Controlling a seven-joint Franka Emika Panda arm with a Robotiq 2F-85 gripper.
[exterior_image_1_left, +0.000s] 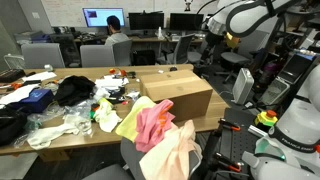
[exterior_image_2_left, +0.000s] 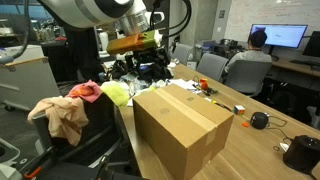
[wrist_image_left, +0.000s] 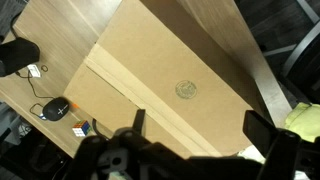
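Observation:
A closed cardboard box stands on the wooden table. Its top flaps meet at a taped seam, and a small round print shows on the box in the wrist view. My gripper is above the box, its two dark fingers wide apart at the bottom of the wrist view. Only the box surface shows between them. In exterior view 1 the gripper hangs high over the table's right part, clear of the box. The second exterior view has the arm above and behind the box.
Yellow cloth, pink cloth and peach cloth drape over a chair beside the box. Clothes and bags clutter the table's far part. A small colourful cube, a small round speaker and a black pot-like object lie near the box.

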